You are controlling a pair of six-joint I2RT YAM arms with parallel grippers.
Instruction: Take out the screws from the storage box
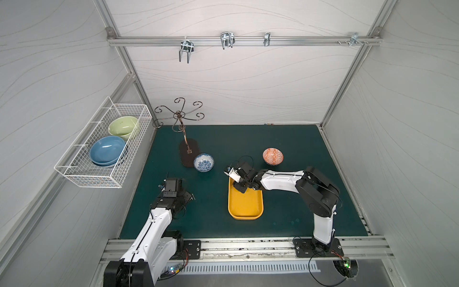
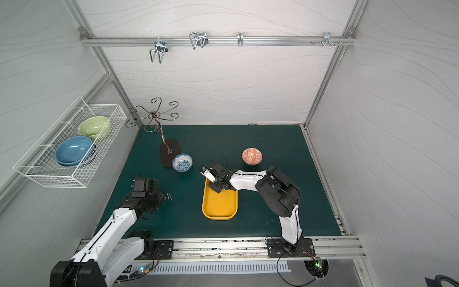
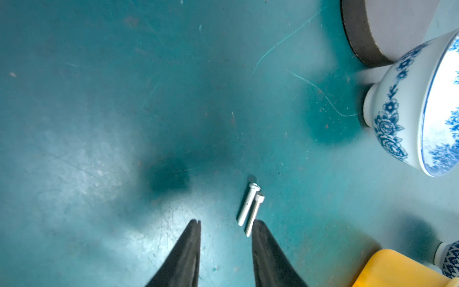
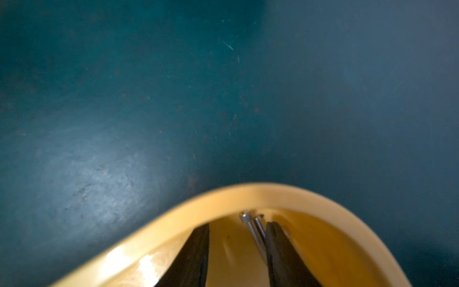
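Note:
The yellow storage box (image 1: 245,209) stands mid-table. In the right wrist view, two screws (image 4: 255,234) lie inside it by the curved end wall, partly hidden behind one finger. My right gripper is open over that end, its fingers reaching past the rim. The screws are close against the right-hand finger; whether they touch cannot be told. Two more silver screws (image 3: 250,208) lie side by side on the green table left of the box, also small in the top right view. My left gripper is open above the table, with those screws near one fingertip.
A blue-and-white bowl (image 1: 204,162) and a dark-based metal stand (image 1: 189,152) are behind the left gripper. An orange patterned bowl (image 1: 273,156) is behind the right arm. A wire basket (image 1: 90,180) with dishes hangs at left. The table's right side is clear.

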